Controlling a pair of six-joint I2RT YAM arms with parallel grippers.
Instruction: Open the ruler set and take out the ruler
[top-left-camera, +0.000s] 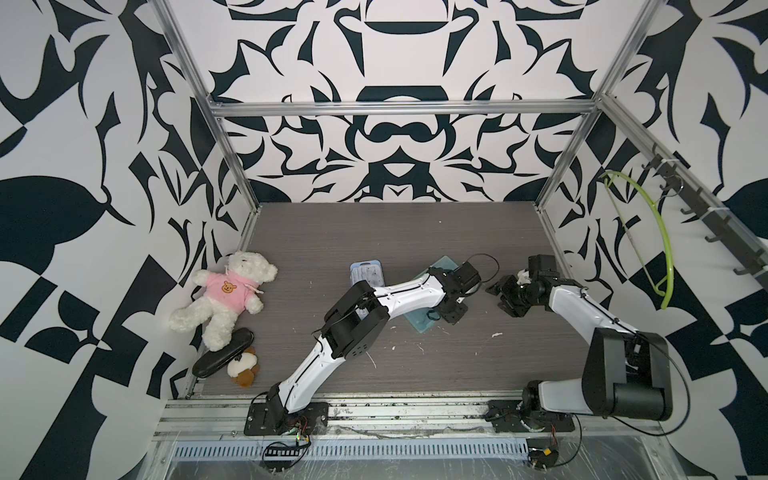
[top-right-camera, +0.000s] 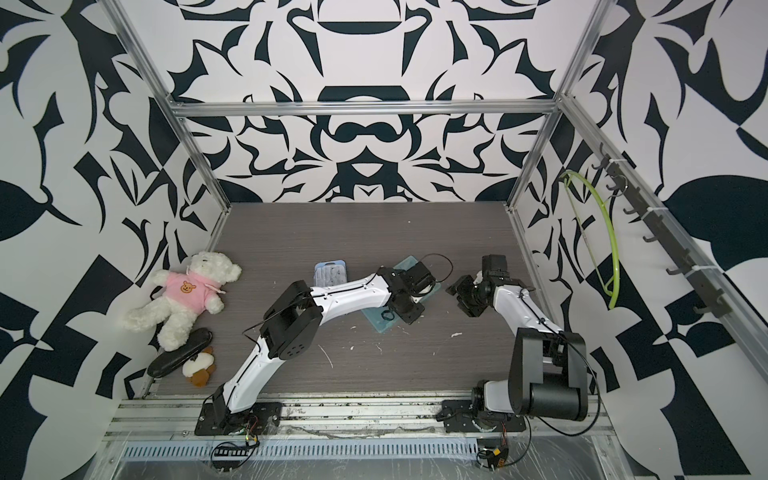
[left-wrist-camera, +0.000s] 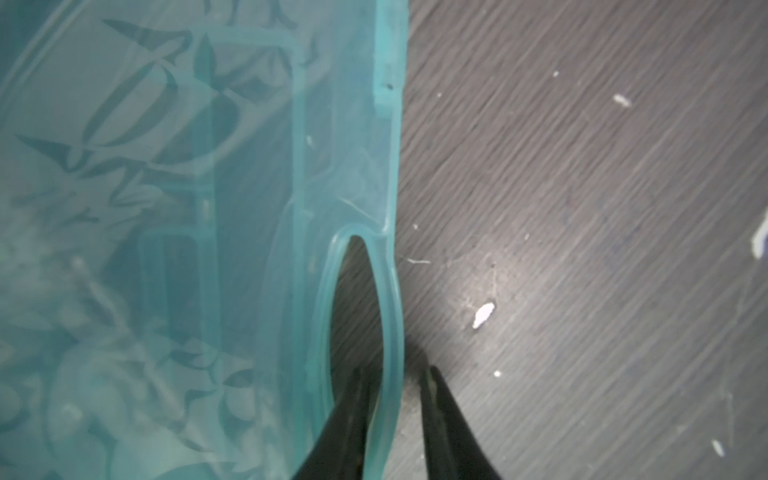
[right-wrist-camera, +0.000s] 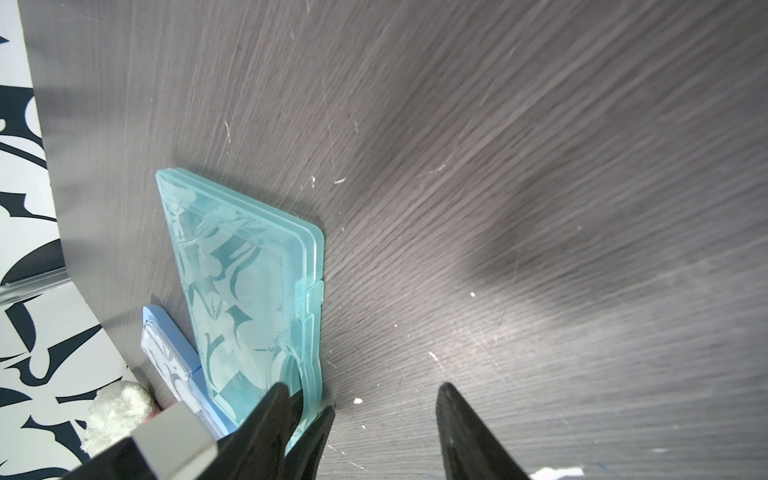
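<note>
A translucent teal case (right-wrist-camera: 240, 288) with a loop handle (left-wrist-camera: 388, 320) lies flat mid-table, partly hidden under my left arm in the top views. My left gripper is at the handle, one finger inside the loop and the other outside, the fingers part open around the handle strip. My right gripper stands part open to the right of the case, with nothing between its fingers. Behind my left arm lies a light blue case (top-right-camera: 329, 272); whether either case holds the ruler is not clear.
A white teddy bear in pink (top-left-camera: 228, 292), a black oblong case (top-left-camera: 220, 356) and a small brown-white plush (top-left-camera: 244, 368) sit at the left. The table's back and front middle are mostly clear. A green hoop (top-left-camera: 664, 240) hangs on the right wall.
</note>
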